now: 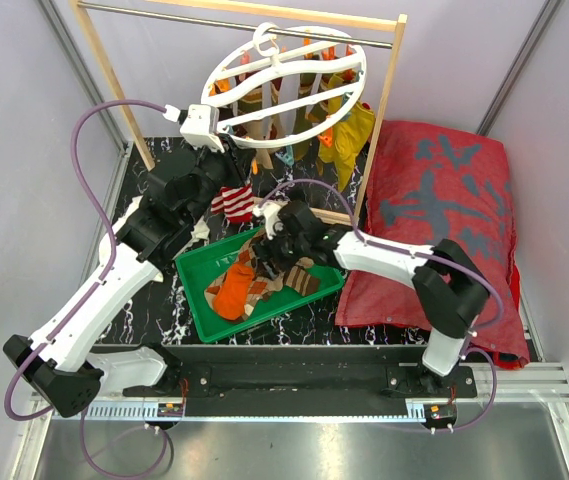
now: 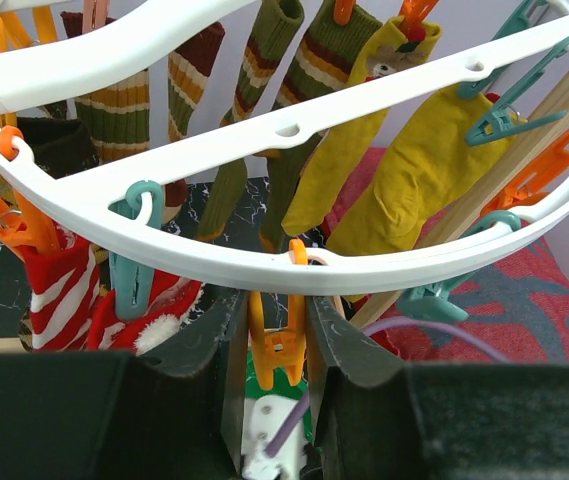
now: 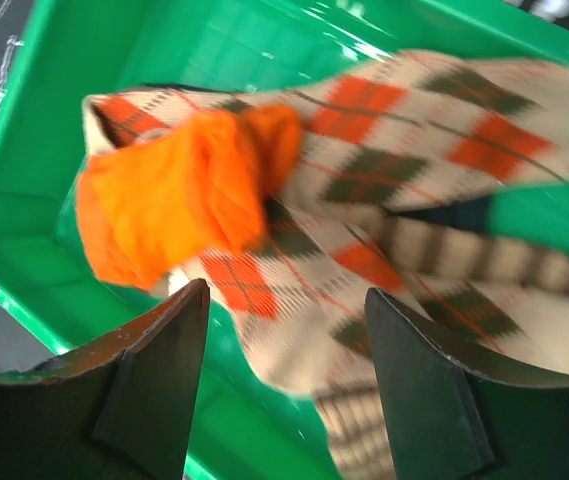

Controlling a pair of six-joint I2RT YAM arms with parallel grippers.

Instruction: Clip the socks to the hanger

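Observation:
The white hanger (image 1: pixel 294 70) hangs from the rail with several socks clipped on it, among them a yellow pair (image 2: pixel 414 170) and a red-white striped pair (image 2: pixel 64 290). At the hanger's near rim my left gripper is shut on an orange clip (image 2: pixel 282 350), which holds no sock. In the green bin (image 1: pixel 199 262) lie argyle socks (image 3: pixel 404 130), with an orange cuff or sock (image 3: pixel 184 190) folded among them. Right over these socks my right gripper is open, nothing held between its fingers.
A red cushion (image 1: pixel 444 220) fills the right side. The wooden frame's post (image 1: pixel 382 110) rises between it and the hanger. White cloth (image 1: pixel 189 240) lies left of the bin. Teal clips (image 2: pixel 136 270) also hang on the hanger's rim.

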